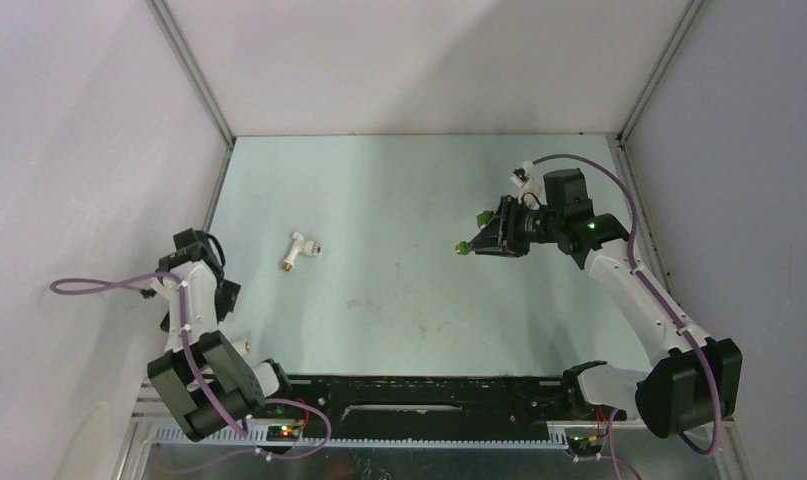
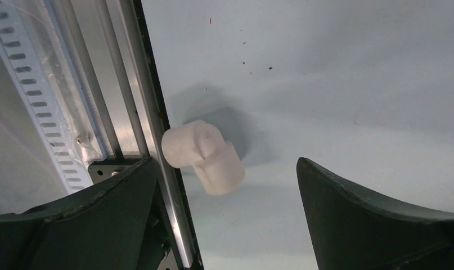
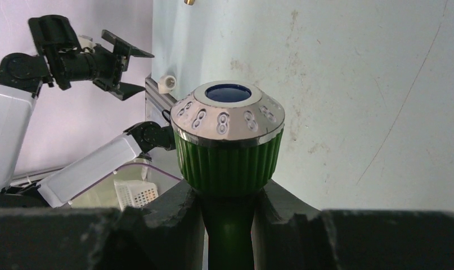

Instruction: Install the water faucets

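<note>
A white elbow pipe [image 2: 220, 171] lies at the table's front left edge, one end against the metal rail. In the left wrist view it appears in the gap between the fingers of my left gripper, which is open and apart from it. The top view shows only part of this elbow [image 1: 241, 347]. A white faucet [image 1: 299, 250] with a brass-coloured end rests on the left of the table. My right gripper is shut on a green valve piece [image 3: 227, 163] with ribbed sides and a silver-rimmed, blue-centred cap. Green parts [image 1: 463, 248] show at its fingers from above.
The middle of the table [image 1: 389, 200] is bare. A metal rail [image 2: 148, 101] runs along its front edge, and a side wall [image 1: 59, 180] stands close to the left arm. Purple hoses [image 1: 669, 300] loop along both arms.
</note>
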